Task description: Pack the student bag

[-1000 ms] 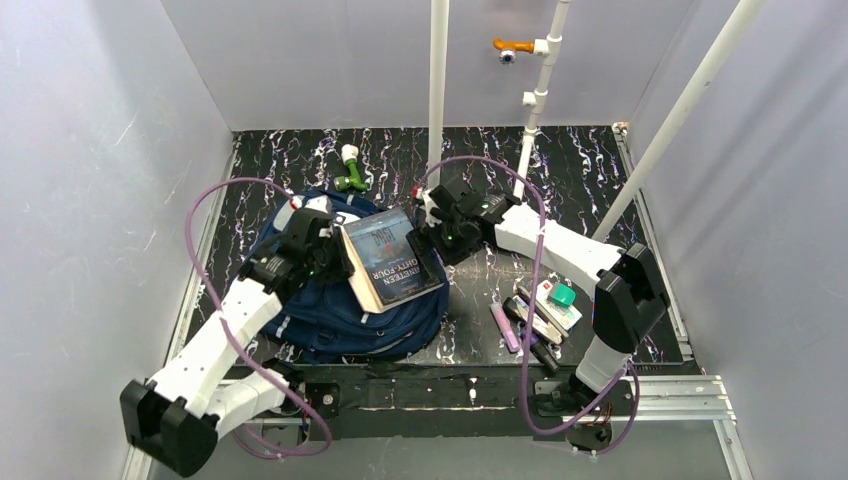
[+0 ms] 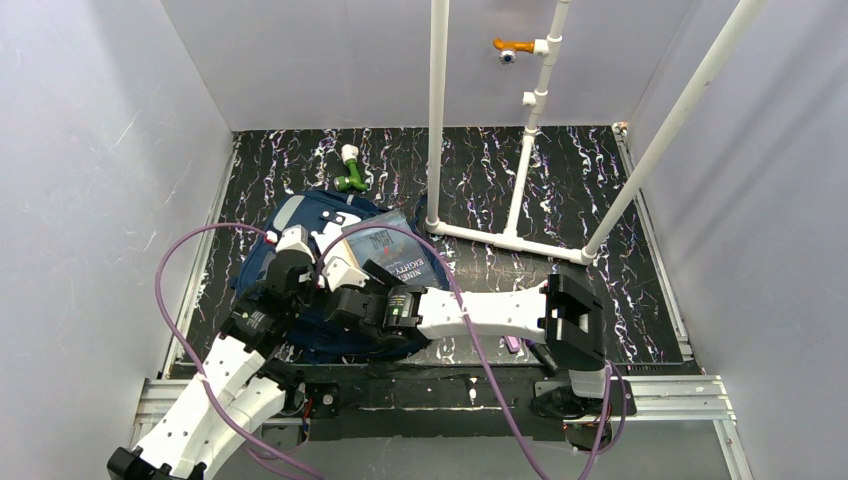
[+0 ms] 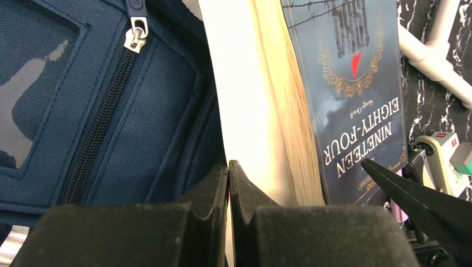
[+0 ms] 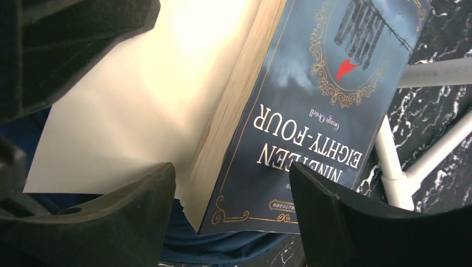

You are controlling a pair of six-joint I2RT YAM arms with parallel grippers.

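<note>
The navy student bag [image 2: 300, 335] lies flat at the left of the floor, its zip showing in the left wrist view. On it rests a dark-covered book, "Nineteen Eighty-Four" [image 2: 395, 250], with a broad pale sheet [image 4: 128, 105] spread out along its page edge. My left gripper is shut, its tips at that sheet's edge over the bag; nothing clear shows between them. Reaching across from the right, my right gripper is part open, one finger over the pale sheet and the other over the book's cover.
White pipes [image 2: 510, 240] stand close to the book's right side. A green fitting with a white end [image 2: 350, 170] lies behind the bag. A pink item [image 2: 512, 344] and other stationery lie at the front right, mostly under the right arm.
My right gripper has swung from the book's right side to its lower left, over the bag. The left gripper has shifted slightly. The right arm now hides much of the stationery.
</note>
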